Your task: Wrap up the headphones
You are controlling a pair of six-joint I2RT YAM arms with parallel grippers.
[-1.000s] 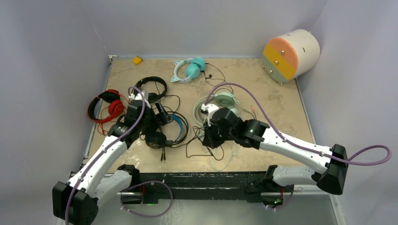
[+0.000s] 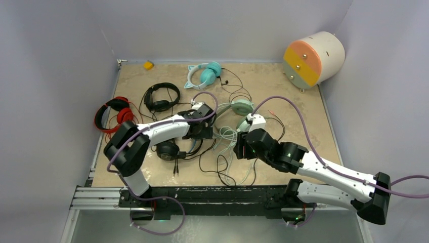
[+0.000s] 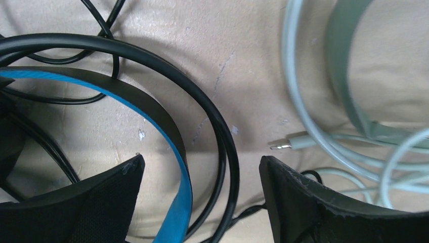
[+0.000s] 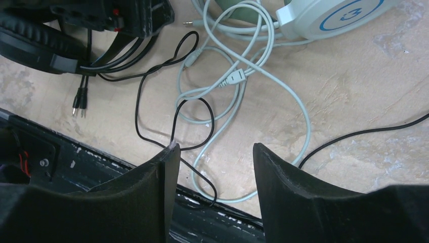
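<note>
Black headphones with a blue-lined headband (image 3: 178, 147) lie left of the middle; one ear cup (image 2: 167, 150) shows in the top view, the rest partly under my left arm. My left gripper is open above the table, its fingers well apart over the blue headband and its black side bands. To the right lie pale green headphones (image 4: 339, 15), with their looped pale cable (image 4: 305, 114) spread toward the front edge. A thin black cable (image 4: 139, 114) tangles beside and across it. Over these cables my right gripper stands open, nothing held between its fingers.
Black headphones (image 2: 175, 91), red headphones (image 2: 125, 115) and turquoise cat-ear headphones (image 2: 208, 76) lie toward the back and left. A striped drum (image 2: 316, 58) occupies the back right corner. Bare tabletop (image 2: 296, 119) shows on the right.
My left gripper has swung right, from beside the blue headband to over its right side. The right gripper has shifted right and toward the front, leaving more of the pale cable uncovered.
</note>
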